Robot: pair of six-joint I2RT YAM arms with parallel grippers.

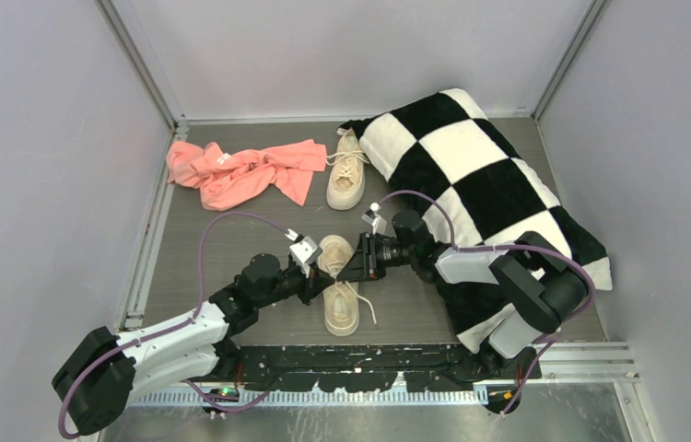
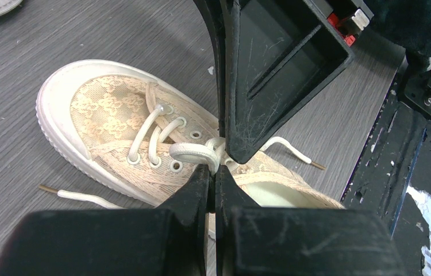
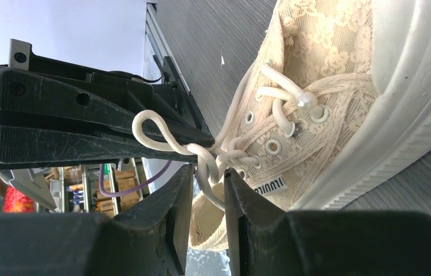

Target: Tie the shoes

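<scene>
The near shoe (image 1: 340, 313) lies in the middle at the front, with both grippers over its laces. My left gripper is shut at a white lace loop (image 2: 193, 150), which rises from between its fingertips. My right gripper is part open at the same loop, a lace strand (image 3: 207, 169) running down between its fingertips. Loose lace ends with brown tips (image 2: 316, 165) lie on either side of the shoe. The second shoe (image 1: 345, 184) lies at the back, its laces loose on top.
A pink cloth (image 1: 240, 175) lies back left. A black-and-white checked cushion (image 1: 462, 147) fills the right side, under the right arm. Bare floor (image 1: 194, 258) is clear at the left.
</scene>
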